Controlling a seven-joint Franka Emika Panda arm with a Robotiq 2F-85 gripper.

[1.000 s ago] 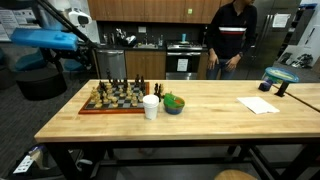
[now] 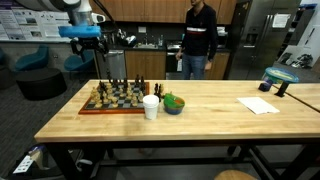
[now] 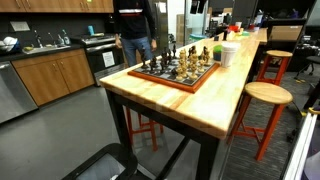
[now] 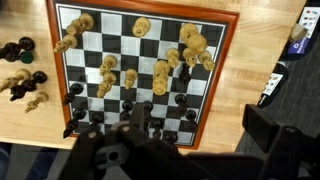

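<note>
A chessboard [image 2: 112,111] with a red-brown border lies on the left part of the wooden table, set with tan and black pieces. Seen from above in the wrist view, light pieces [image 4: 160,78] stand across the board's upper and middle squares, and black pieces [image 4: 170,136] crowd its lower part. My gripper is open, its two dark fingers wide apart at the bottom of that view, with no piece held between them. Exterior view 1 has the gripper [image 2: 103,46] high above the board, clear of every piece. The left finger hides part of the board's lower edge.
Right of the board stand a white cup [image 2: 151,107] and a bowl [image 2: 173,105] with something green in it. Several loose pieces [image 4: 22,80] sit beside the board. White paper [image 2: 258,105] lies farther right, past bare tabletop. A person [image 2: 198,38] stands behind the table.
The blue arm has moved right and a little up in exterior view 1, its gripper now showing over the board. The person has shifted left. The board looks unchanged.
</note>
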